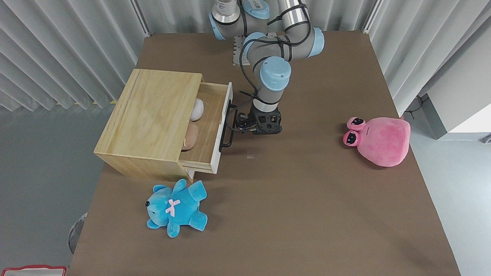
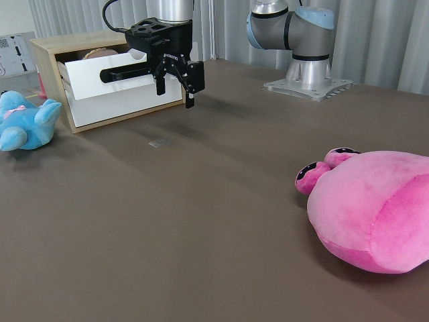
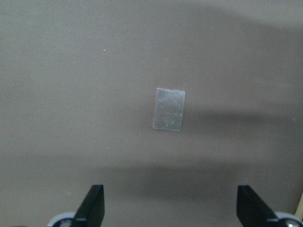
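A wooden cabinet (image 1: pixel 145 117) has its drawer (image 1: pixel 209 119) partly out, with a white plush (image 1: pixel 196 109) and a beige round item (image 1: pixel 188 137) inside, both partly hidden. My gripper (image 1: pixel 244 124) is at the drawer's white front (image 2: pixel 114 100), by its black handle. In the wrist view the two fingers (image 3: pixel 92 208) are apart at the bottom, over bare table with a small clear patch (image 3: pixel 168 109); contact with the drawer is unclear.
A blue plush bear (image 1: pixel 182 209) lies in front of the cabinet. A pink plush (image 1: pixel 382 140) lies at the right. My arm's base stands at the back. The table's middle and front right are clear.
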